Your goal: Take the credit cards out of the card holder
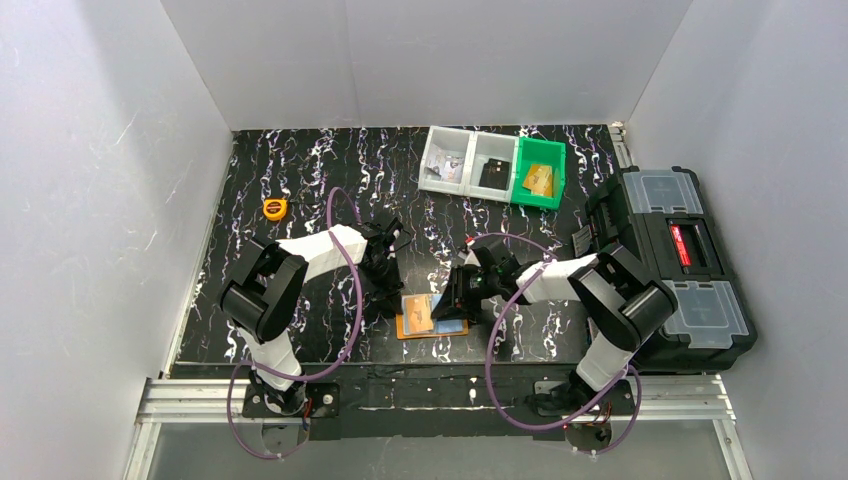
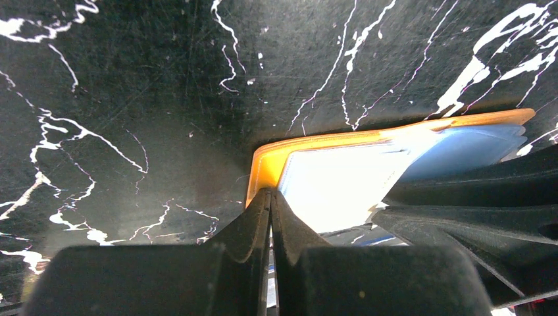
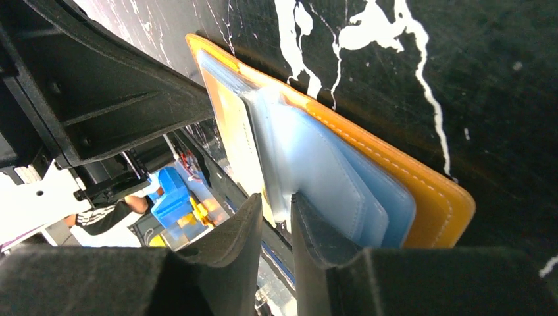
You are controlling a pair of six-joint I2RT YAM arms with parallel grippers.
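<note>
The orange card holder (image 1: pixel 432 335) lies spread open on the table's front part, between my two grippers. A gold card (image 1: pixel 418 313) shows on its left half, under a clear sleeve; glare turns this sleeve (image 2: pixel 339 181) white in the left wrist view. Bluish clear sleeves (image 3: pixel 319 158) cover the right half. At the holder's left edge, my left gripper is shut, nothing visible between its tips. My right gripper stands open by a small gap over the holder's middle, close to the sleeve edges. Whether its tips touch them I cannot tell.
Up the table stand two white bins (image 1: pixel 452 187) and a green bin (image 1: pixel 562 178) holding a gold card (image 1: pixel 538 180). A yellow tape measure (image 1: pixel 275 209) sits at the left, a black toolbox (image 1: pixel 655 240) at the right. Left of the holder the table is bare.
</note>
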